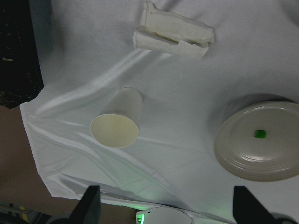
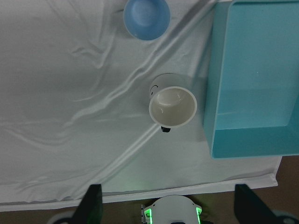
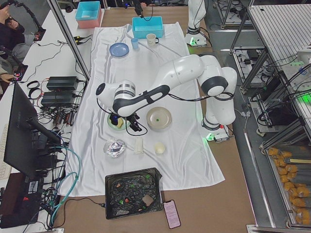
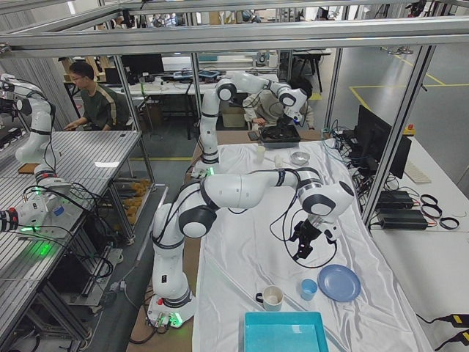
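Observation:
My left gripper is open and empty, above the white cloth near a green plate with a yellowish item, partly hidden in the camera left view. In the left wrist view are a cream cup (image 1: pixel 114 128), a folded white wrapper (image 1: pixel 173 30) and a beige plate (image 1: pixel 252 147) with a small green piece. My right gripper is open and empty over the far end, above a white mug (image 2: pixel 173 106), near a light blue cup (image 2: pixel 147 18) and a turquoise bin (image 2: pixel 252 70).
A black-lined tray (image 3: pixel 133 194), foil-covered dish (image 3: pixel 114 147) and phone (image 3: pixel 172 213) are at the near end. A blue plate (image 4: pixel 338 282) lies at the far end. Monitors and cables line one side; the cloth's middle is fairly clear.

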